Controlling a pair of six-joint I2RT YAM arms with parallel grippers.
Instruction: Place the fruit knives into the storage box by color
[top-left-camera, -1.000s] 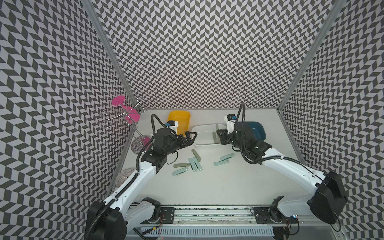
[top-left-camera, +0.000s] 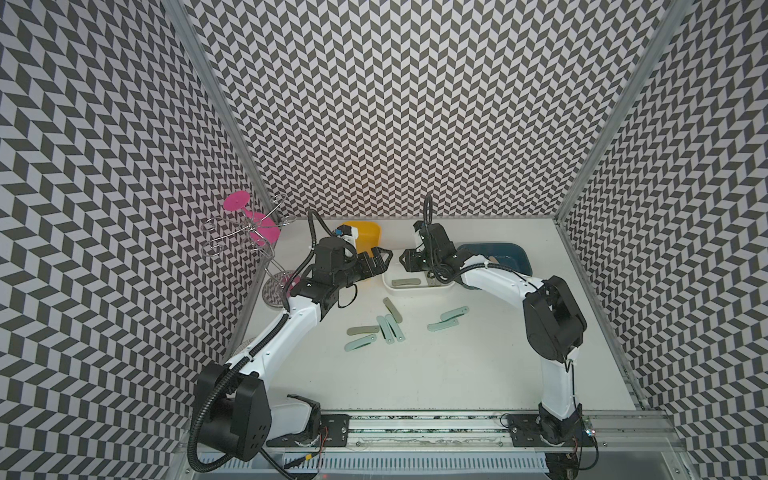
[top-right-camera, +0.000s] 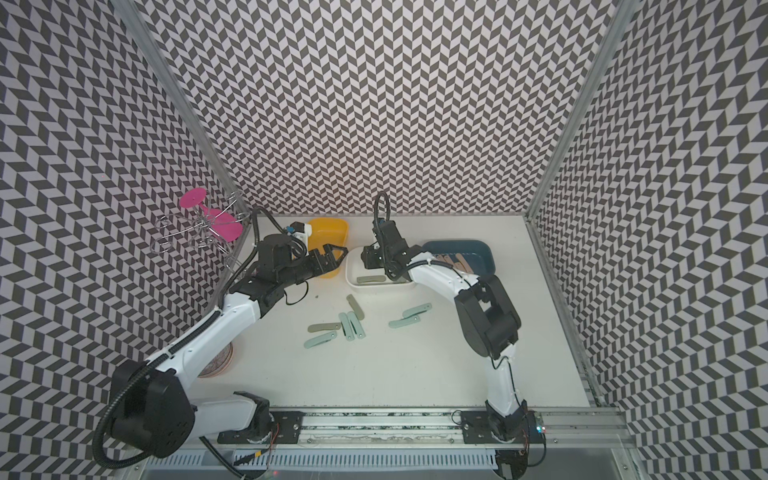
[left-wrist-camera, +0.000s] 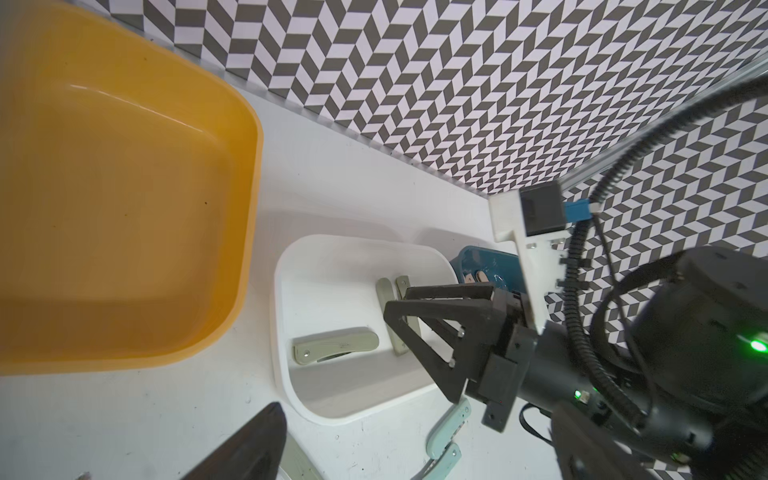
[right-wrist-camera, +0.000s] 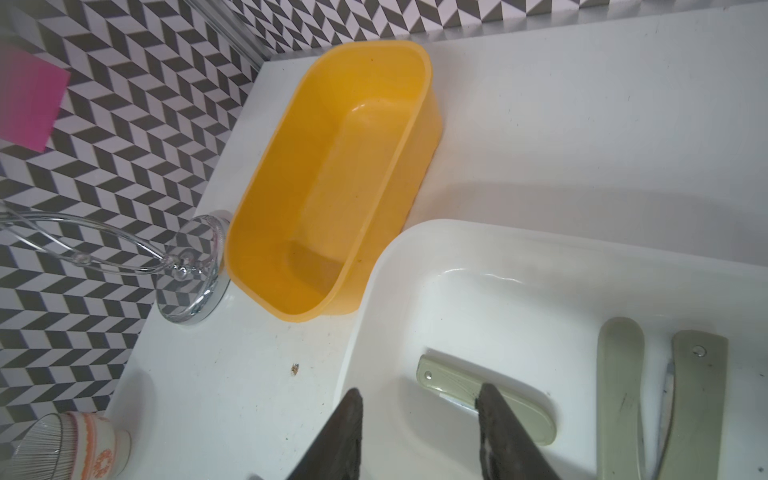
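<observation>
The white box holds olive knives: one (right-wrist-camera: 485, 398) lying crosswise, two (right-wrist-camera: 620, 384) upright in the right wrist view's right side. My right gripper hangs over this box, part open, nothing visible between its fingers. My left gripper (top-left-camera: 374, 262) stands open near the yellow box (right-wrist-camera: 336, 184), empty. On the table lie loose mint knives (top-left-camera: 392, 328) and olive knives (top-left-camera: 362, 330), with another mint pair (top-left-camera: 448, 318) to their right. A blue box (top-left-camera: 512, 256) with peach knives sits at the right.
A chrome rack (top-left-camera: 268, 256) with pink pieces stands at the left, with a basket (right-wrist-camera: 88, 448) nearby. The front of the table (top-left-camera: 448, 376) is clear.
My right gripper has moved left over the white box, where a crosswise olive knife now lies, not seen there a second ago. The left arm has shifted slightly upward in view.
</observation>
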